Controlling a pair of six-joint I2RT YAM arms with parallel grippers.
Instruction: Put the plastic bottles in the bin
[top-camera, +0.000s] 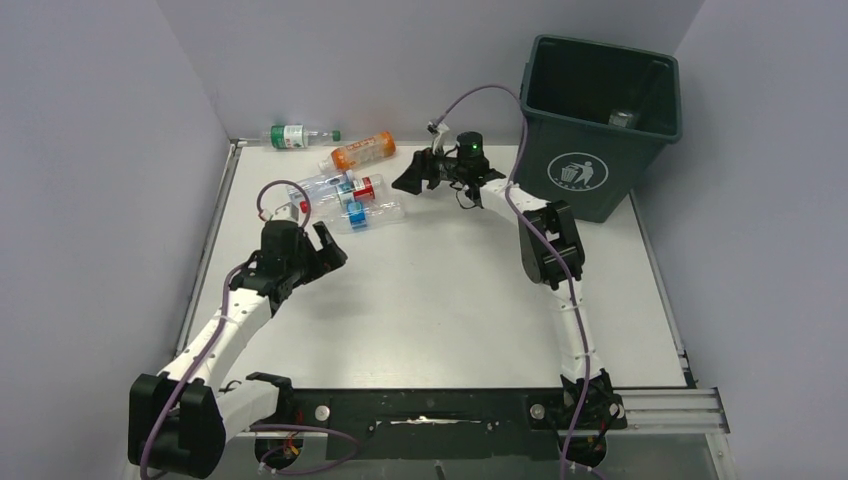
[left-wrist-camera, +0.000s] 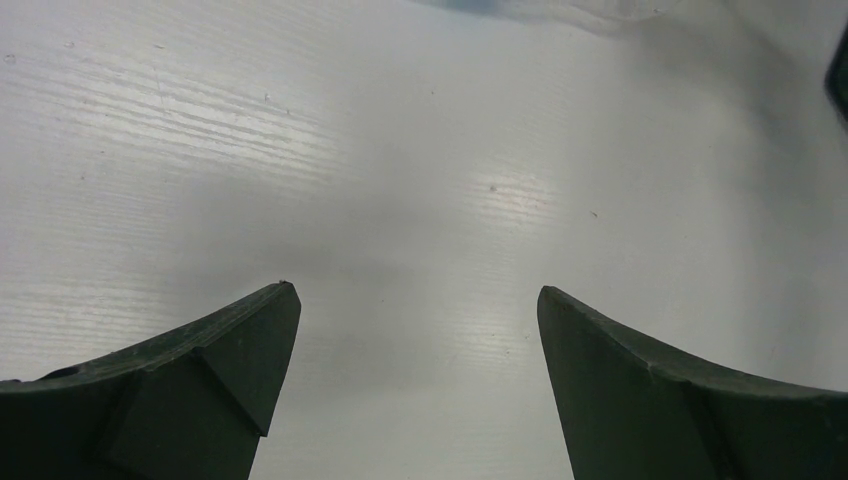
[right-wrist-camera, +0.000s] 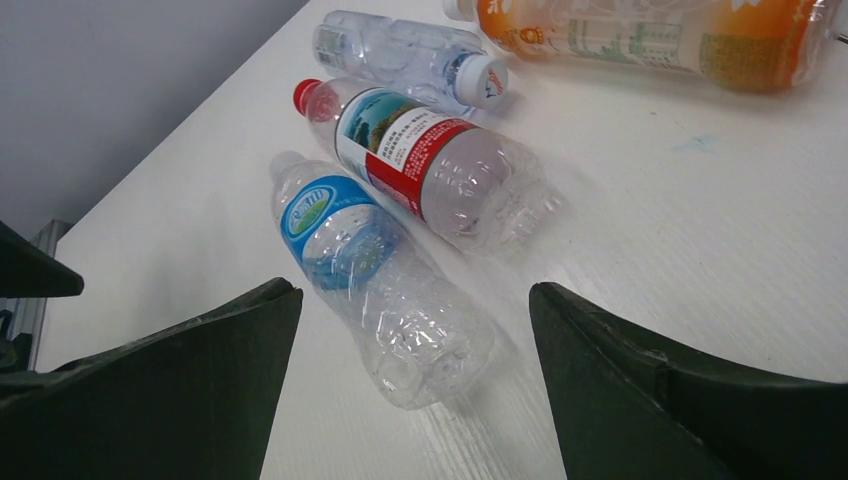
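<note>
Several plastic bottles lie at the back left: blue-label (right-wrist-camera: 370, 280), red-label (right-wrist-camera: 420, 160), clear (right-wrist-camera: 390, 55), orange (top-camera: 362, 150) and green-label (top-camera: 295, 136). The dark green bin (top-camera: 590, 150) stands at the back right, something clear inside. My right gripper (top-camera: 410, 175) is open beside the bottles; in the right wrist view the blue-label bottle lies just beyond its fingertips. My left gripper is open over bare table, front-left of the pile, with a bottle's edge at the top of its wrist view.
The white table (top-camera: 440, 300) is clear across the middle and front. Walls enclose the back and sides, close behind the green-label bottle.
</note>
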